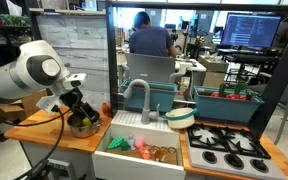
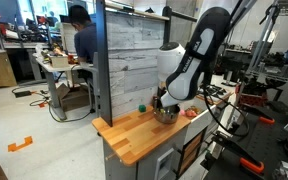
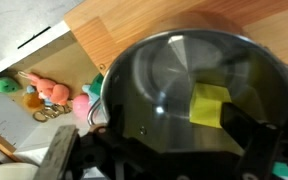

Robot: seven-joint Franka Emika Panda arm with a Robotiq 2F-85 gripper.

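A metal pot (image 1: 83, 128) stands on the wooden counter left of the sink. Inside it, a yellow block (image 3: 209, 104) rests toward the right side in the wrist view; in exterior view 1 the yellow block (image 1: 87, 122) is partly hidden. My gripper is open over the pot, its dark fingers spread wide at the bottom of the wrist view. Nothing is seen held between them. Seen from exterior view 2, the gripper reaches down at the pot (image 2: 166, 115); how deep the fingertips sit is unclear.
Right of the pot is a white sink (image 1: 112, 160) with several colourful toys and a tall grey faucet (image 1: 144, 95). Farther right are a stove (image 1: 229, 150) and a teal basket (image 1: 227, 105). A grey panel (image 1: 74, 50) rises behind the counter. Wood (image 2: 134, 140) with a few small objects on it surrounds the pot.
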